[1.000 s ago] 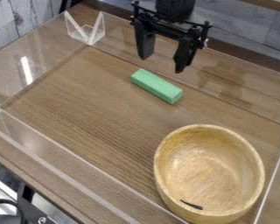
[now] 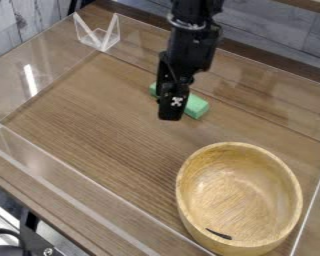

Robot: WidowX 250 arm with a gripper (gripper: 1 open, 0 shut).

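A black robot gripper (image 2: 172, 99) hangs from the top of the view, reaching down over a green block (image 2: 192, 107) in the middle of the table (image 2: 96, 140). The block lies flat and slanted, partly hidden behind the gripper. Whether the fingers touch it, and how far apart they are, is hard to tell.
A large tan bowl (image 2: 239, 192) fills the lower right. A clear plastic object (image 2: 100, 32) stands at the top left near the edge. The left and lower left of the table are mostly clear.
The gripper has turned and come down toward the viewer from above and behind the green block to over it, now covering part of it.
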